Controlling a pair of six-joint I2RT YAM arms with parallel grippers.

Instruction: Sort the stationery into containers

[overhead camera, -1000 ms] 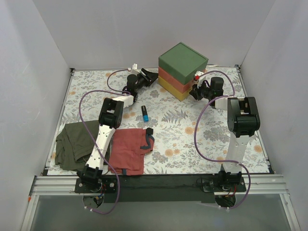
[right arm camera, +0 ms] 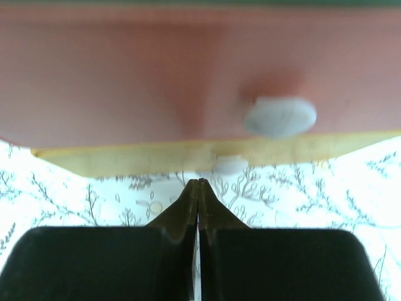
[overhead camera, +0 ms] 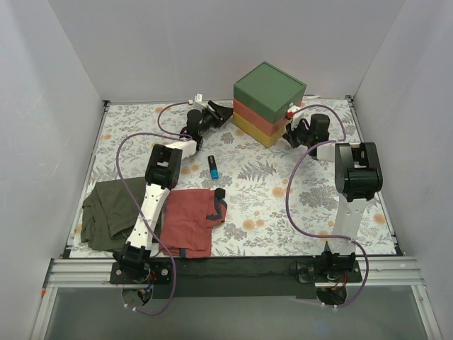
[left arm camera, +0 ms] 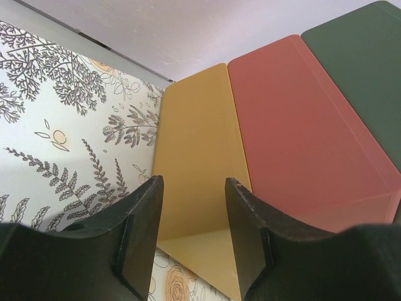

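Note:
A stack of drawers stands at the back, with a green top (overhead camera: 269,88), a red drawer (overhead camera: 256,122) and a yellow drawer (overhead camera: 251,132). The right gripper is shut with nothing between its fingers, in front of the yellow drawer's face. Two pale knobs lie outside those fingers: the red drawer's knob (right arm camera: 281,117) up and to the right, the yellow drawer's knob (right arm camera: 232,164) just above and right of the tips. On the stack's other side, my left gripper is open and empty by the yellow side wall. A dark marker with a blue end (overhead camera: 213,167) lies on the table.
A red cloth or pouch (overhead camera: 187,223) and a dark green cloth (overhead camera: 106,216) cover the front left of the flowered table. Tabletop (overhead camera: 262,205) with the marker and the red cloth on it stretches between the two arms. Behind the stack rises the grey wall (overhead camera: 177,49).
My right gripper closed without getting hold of the yellow drawer's knob.

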